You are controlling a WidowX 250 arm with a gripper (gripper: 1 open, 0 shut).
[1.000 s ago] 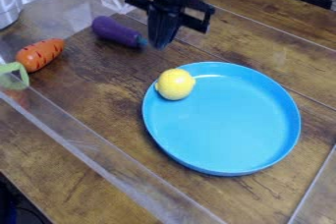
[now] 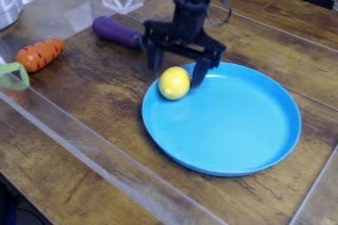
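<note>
My black gripper (image 2: 180, 59) hangs over a yellow lemon-like object (image 2: 175, 84), with its dark fingers spread open on either side just behind and above it. The yellow object rests on the left part of a blue round plate (image 2: 224, 130). The fingertips are dark and somewhat blurred; whether they touch the object I cannot tell.
A purple eggplant (image 2: 117, 31) lies behind at the upper left, an orange carrot (image 2: 40, 53) at the far left, and a green item (image 2: 11, 79) at the left edge. The wooden table (image 2: 79, 150) is clear at front left and right.
My gripper has come down and forward from above the back of the table to just over the yellow object. The objects look unmoved.
</note>
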